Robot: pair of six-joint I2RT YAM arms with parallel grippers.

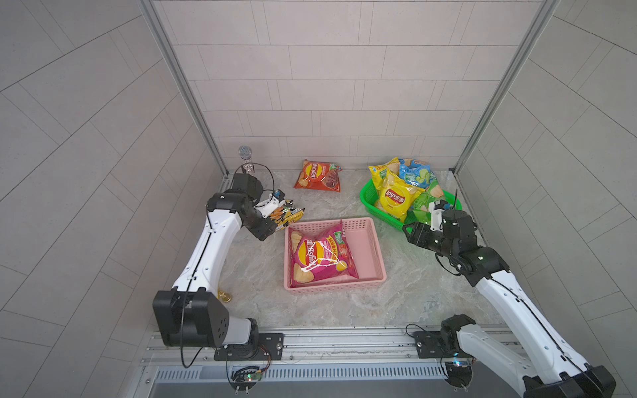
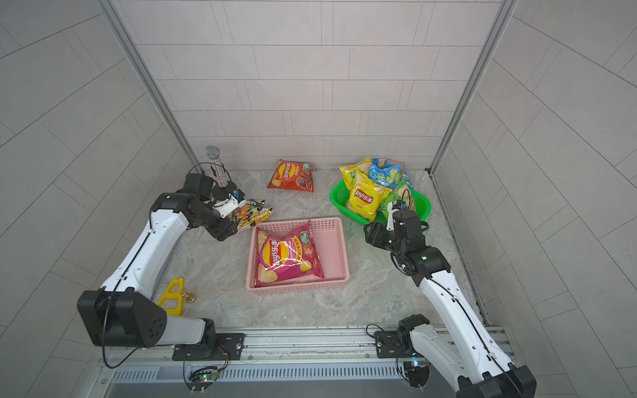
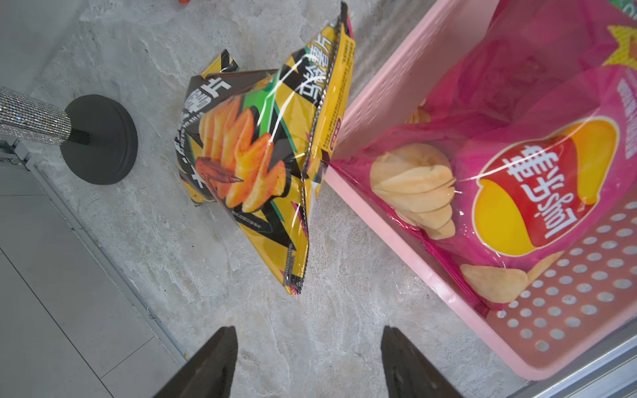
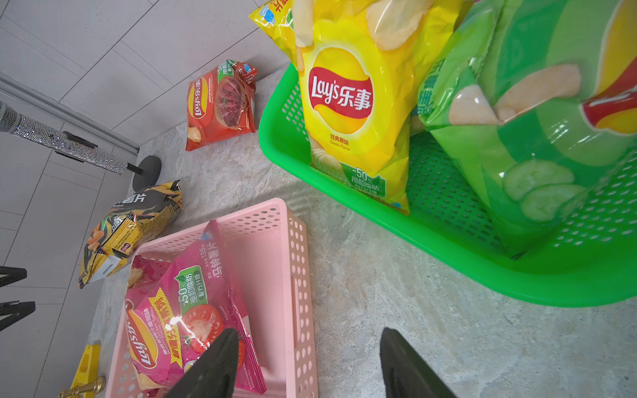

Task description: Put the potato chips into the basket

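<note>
A pink bag of chips (image 1: 318, 255) lies in the pink basket (image 1: 368, 258). Left of that basket, a black-and-yellow chip bag (image 3: 245, 152) lies on the table beneath my open left gripper, which holds nothing. A red chip bag (image 1: 317, 175) lies at the back. The green basket (image 4: 411, 232) at the right holds several bags, including yellow (image 4: 351, 106), green (image 4: 530, 132) and blue (image 2: 385, 171) ones. My right gripper hangs near its front edge, fingers apart, nothing between them.
A stand with a glittery post (image 3: 33, 116) is at the back left, and a yellow object (image 2: 172, 298) at the front left. Bare table lies in front of the green basket. Tiled walls enclose the back and sides.
</note>
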